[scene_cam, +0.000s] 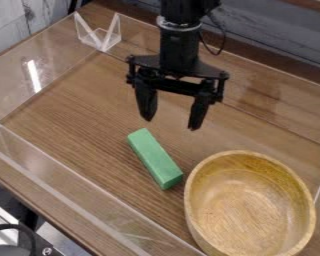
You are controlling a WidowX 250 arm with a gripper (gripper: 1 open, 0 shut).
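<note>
My black gripper (pixel 172 102) hangs in the upper middle of the camera view, open, its two fingers pointing down and set wide apart with nothing between them. Below it a green rectangular block (pixel 155 160) lies on the wooden surface, a little left of the space under the fingers.
A round, light-brown wooden bowl (pixel 250 235) fills the lower right. A clear plastic corner piece stands at the upper left, another clear piece at the left edge. A dark cable lies at the lower left. The wooden floor (pixel 63 120) is otherwise clear.
</note>
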